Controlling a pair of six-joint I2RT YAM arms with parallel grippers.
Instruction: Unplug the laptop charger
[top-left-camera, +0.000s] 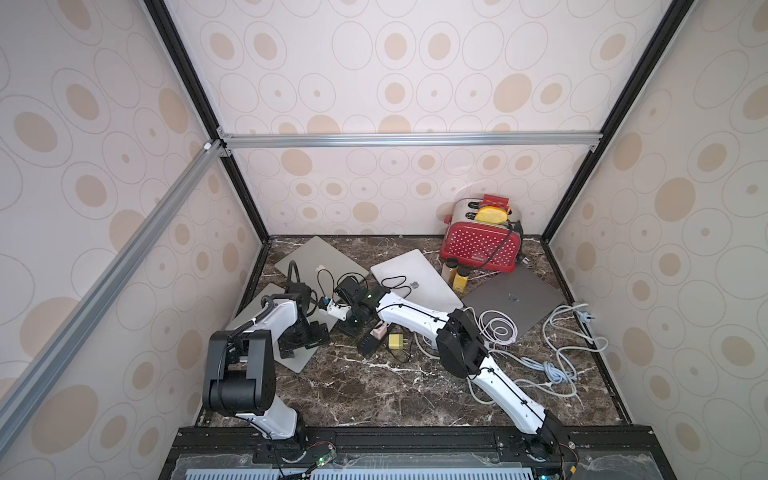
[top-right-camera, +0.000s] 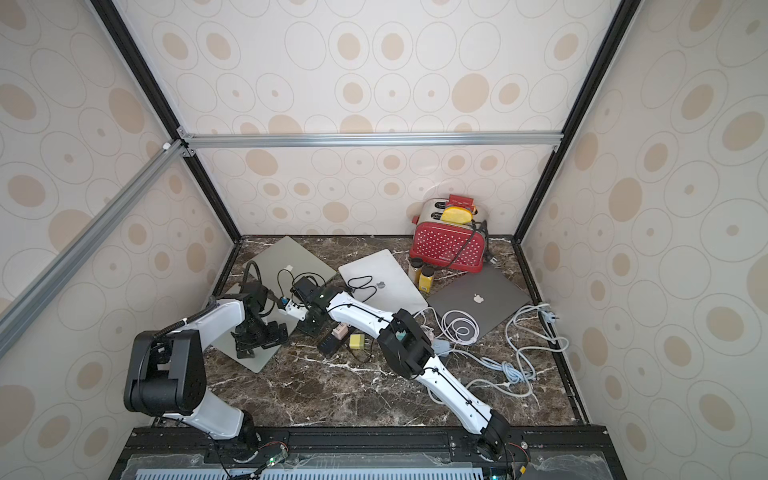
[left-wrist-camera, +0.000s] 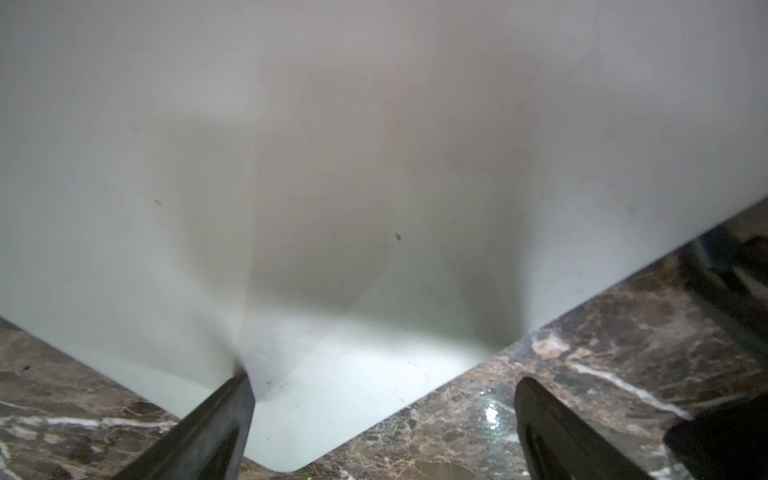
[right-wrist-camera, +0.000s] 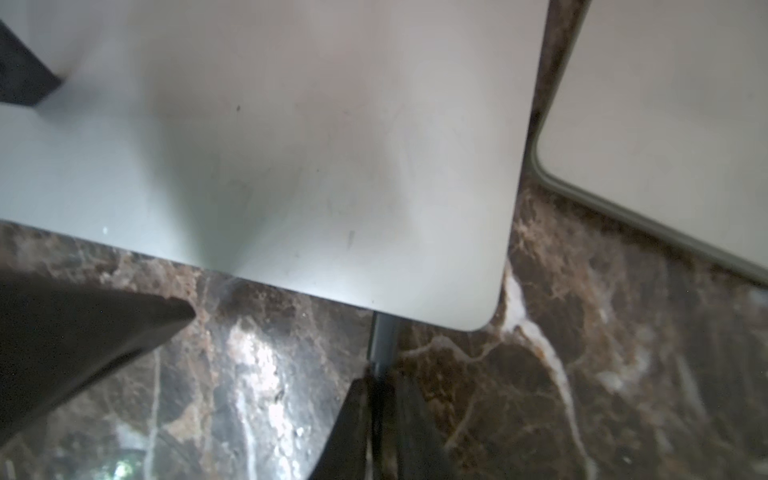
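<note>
The light grey laptop (right-wrist-camera: 320, 160) lies closed on the marble table, and a thin black charger plug (right-wrist-camera: 385, 332) meets its edge near a corner in the right wrist view. The tips of my right gripper stand close together around this plug, outside the laptop's edge; whether they press on it cannot be told. My left gripper is open over the laptop's other corner. One finger (left-wrist-camera: 228, 416) is at the lid, the other above the bare table, with nothing held between them. From above, both grippers partly cover the laptop.
A second grey laptop (right-wrist-camera: 664, 120) lies close beside it. Black adapter (top-left-camera: 371, 344), yellow block (top-left-camera: 396, 341) and their cords sit near the right gripper. White cables (top-left-camera: 560, 372), a dark grey laptop and a red toaster (top-left-camera: 480, 244) fill the right. The front middle is clear.
</note>
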